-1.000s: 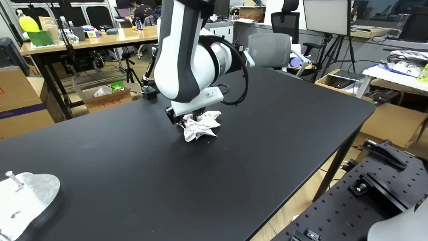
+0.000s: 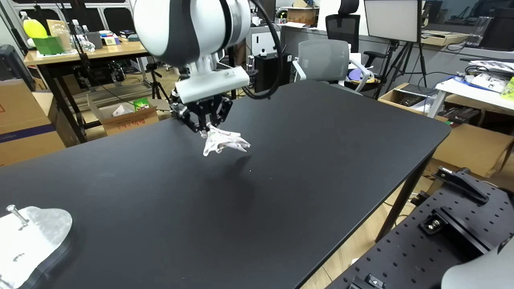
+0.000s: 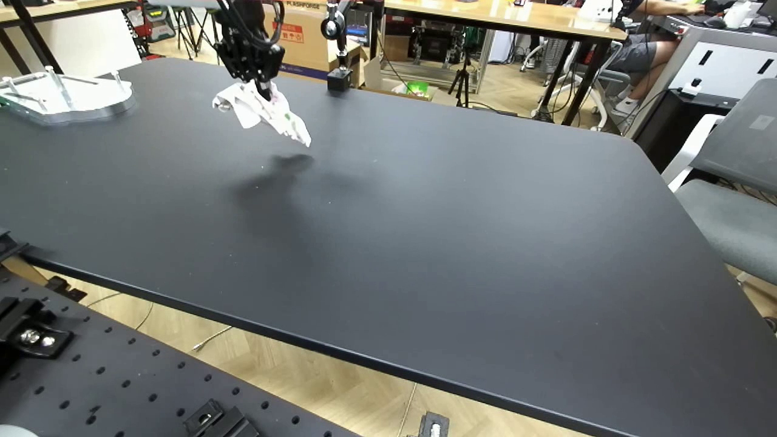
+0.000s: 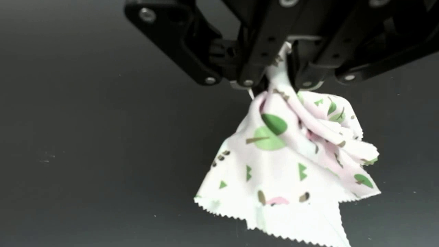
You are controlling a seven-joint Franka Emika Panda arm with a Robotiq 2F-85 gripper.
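A white-pink cloth [image 4: 280,164] with green leaf prints and zigzag edges hangs bunched from my gripper, which is shut on a gathered part of it. In exterior view 1 the cloth [image 2: 224,139] is clear of the table, with a shadow below and in front of it. Exterior view 2 also has the cloth [image 3: 266,113] lifted under the gripper [image 3: 260,88], its lower corner drooping to the right. The fold pinched inside the fingers is mostly hidden.
The black table [image 2: 289,202] is bare over most of its top. On it, a silvery metal plate with posts [image 2: 36,236] lies at the near left in exterior view 1. A perforated dark board [image 2: 424,241] lies beyond the table's right edge.
A second ago the cloth was lower, at the table, with the gripper down on it. Gripper and cloth have since risen and shifted left in exterior view 1.
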